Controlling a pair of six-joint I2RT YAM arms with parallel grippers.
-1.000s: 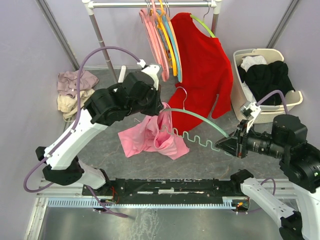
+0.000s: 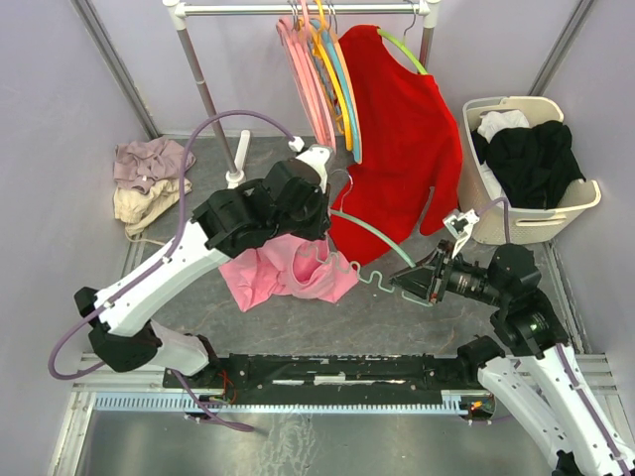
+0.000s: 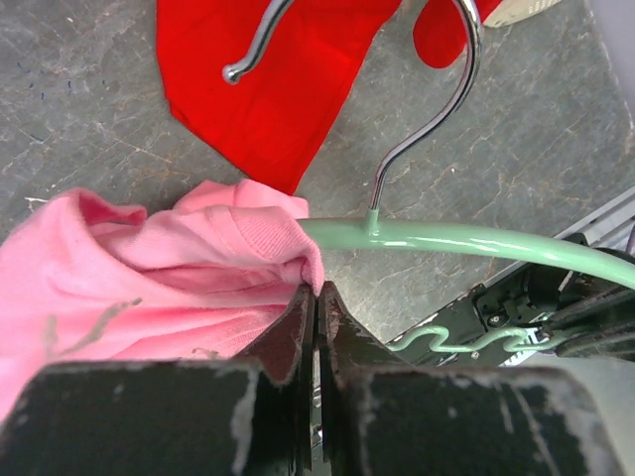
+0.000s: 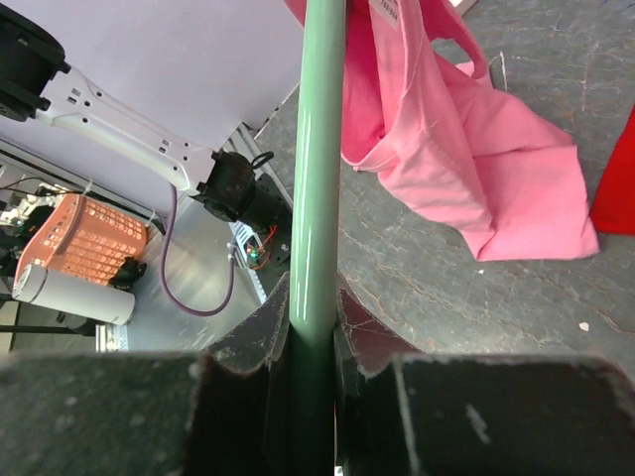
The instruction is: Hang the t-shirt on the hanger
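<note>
A pink t-shirt (image 2: 283, 270) hangs bunched from my left gripper, which is shut on a gathered bit of its edge. The pale green hanger (image 2: 375, 234) spans between the two arms. Its left end goes into the shirt's cloth beside the left fingertips; how far in is hidden. The metal hook (image 3: 437, 119) points away toward the rack. My right gripper is shut on the hanger's other arm. In the right wrist view the hanger's tube (image 4: 317, 149) runs up to the pink cloth (image 4: 446, 149).
Behind stands a rack (image 2: 298, 10) with several empty hangers (image 2: 327, 79) and a red garment (image 2: 397, 129). A laundry basket (image 2: 541, 223) with dark and white clothes is at the back right. Folded clothes (image 2: 149, 178) lie at the left. Grey floor is clear around the shirt.
The right gripper has moved down, left and toward the back with the hanger. The left gripper moved slightly right, the shirt shifting left.
</note>
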